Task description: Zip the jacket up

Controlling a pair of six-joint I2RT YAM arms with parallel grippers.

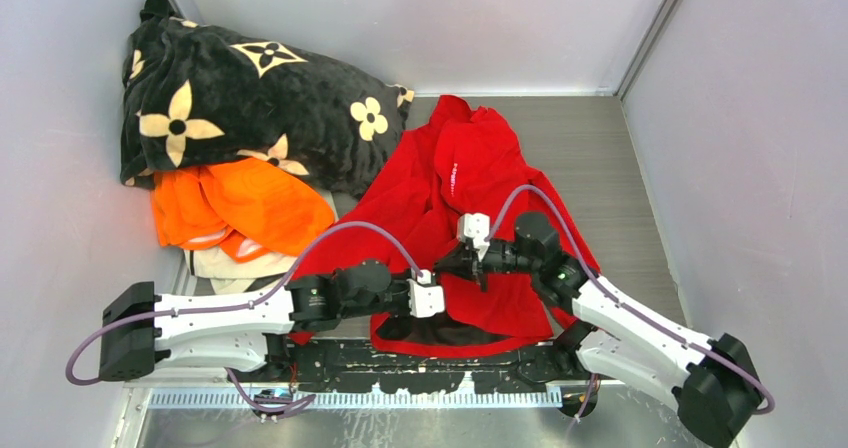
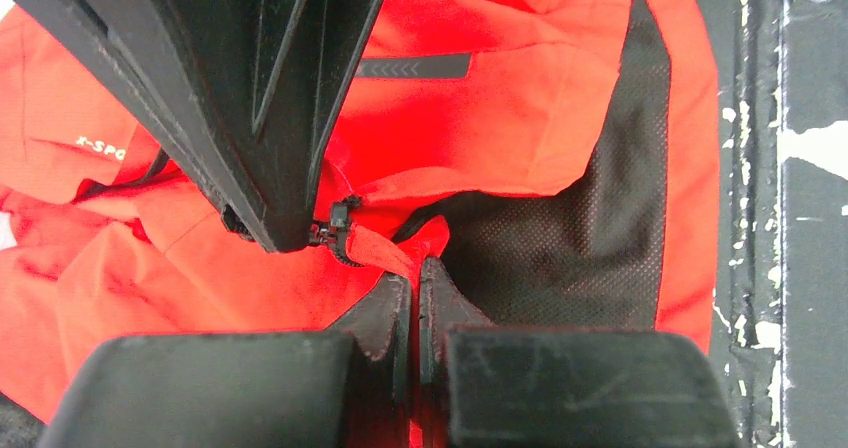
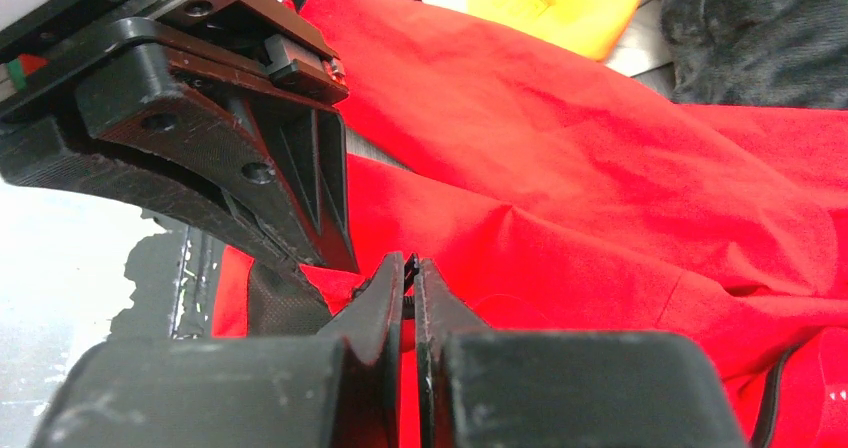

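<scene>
The red jacket (image 1: 520,208) lies spread out, its hem toward the front edge, with dark mesh lining (image 2: 560,258) exposed. My left gripper is shut on the narrow red edge of the jacket at the hem. Just above it sits the black zipper hardware (image 2: 338,230), partly behind the tip of my right gripper. That gripper is shut on the small dark zipper piece, close beside the left gripper in the top view. The exact fit of the zipper parts is hidden between the fingers.
A black patterned cushion (image 1: 230,98) and orange cloth (image 1: 240,208) lie at the back left. Bare grey floor (image 1: 610,188) shows to the right of the jacket. White walls enclose the sides and back, and both arms crowd the front middle.
</scene>
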